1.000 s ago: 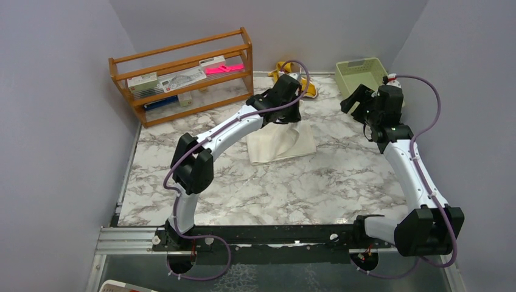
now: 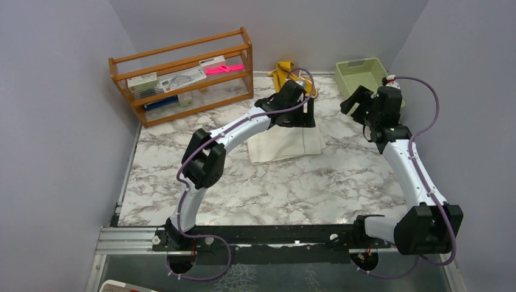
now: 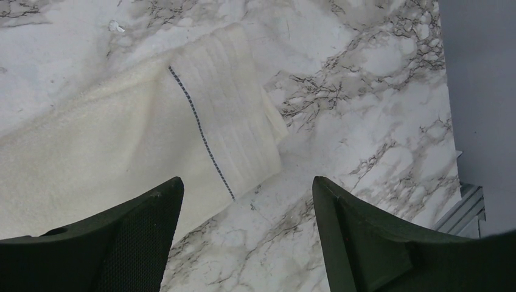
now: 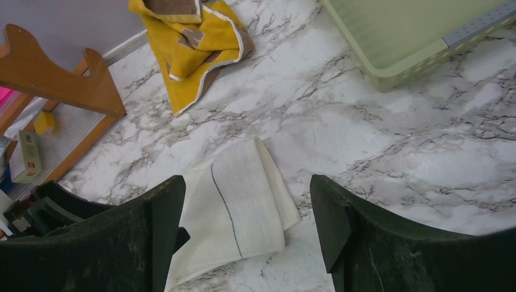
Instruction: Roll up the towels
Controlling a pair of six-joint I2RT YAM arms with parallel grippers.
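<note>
A cream towel [image 2: 277, 145] with one dark dashed stripe lies folded and flat on the marble table, its top layer slightly skewed over the one below. In the left wrist view the striped end of the towel [image 3: 213, 115] shows whole, with a small corner sticking out beneath. Above the towel's far part, my left gripper [image 2: 306, 113] stands open with nothing between its fingers. My right gripper [image 2: 351, 104] is open and empty too, off to the towel's right. The right wrist view has the towel [image 4: 234, 207] between and beyond its fingers, with the left gripper's dark fingers covering part of it.
A crumpled yellow and brown towel [image 4: 195, 45] lies at the back near the wall. The pale green basket [image 2: 359, 75] is at the back right. To the back left stands a wooden rack [image 2: 182, 76] with boxes. The table's front is clear.
My left gripper has gone from shut to open and moved slightly right. The towel's raised right end has come down flat, now showing its stripe. The right arm has hardly moved.
</note>
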